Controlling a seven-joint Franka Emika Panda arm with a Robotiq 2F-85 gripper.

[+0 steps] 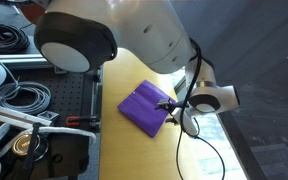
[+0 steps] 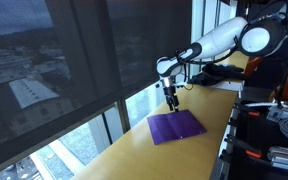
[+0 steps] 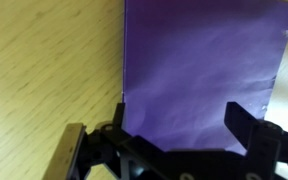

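A flat purple cloth lies spread on the yellowish table. In exterior view 1 the cloth is partly covered by my gripper, which is near its right edge. My gripper appears above the cloth's far side in exterior view 2. Seen from the wrist, the open gripper has its dark fingers apart, with one near the cloth's left edge and the other over its right part. Below them the purple cloth looks smooth, and nothing is held. How high the fingertips stand above it is hard to tell.
Bare table surrounds the cloth. A dark-screened window borders one side. Along the other side runs a black frame with coiled cables. A loose cable hangs from the wrist.
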